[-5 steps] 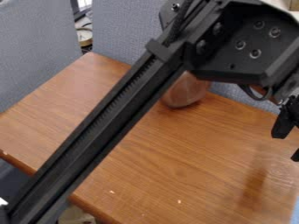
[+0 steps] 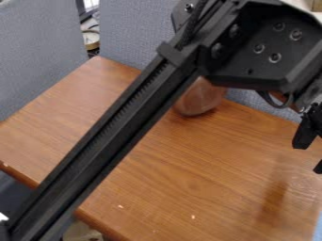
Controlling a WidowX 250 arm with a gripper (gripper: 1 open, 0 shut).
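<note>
A large black robot arm (image 2: 251, 52) crosses the view from lower left to upper right. Its gripper (image 2: 310, 151) is at the right edge, partly out of frame, with fingers apart above the wooden table (image 2: 220, 193) and nothing seen between them. A rounded reddish-brown object (image 2: 202, 98) sits at the back of the table, partly hidden behind the arm.
Grey padded panels (image 2: 38, 66) stand at the back and left. The table's near edge runs along the lower left, with clutter below it. The middle and left of the table are bare apart from small specks.
</note>
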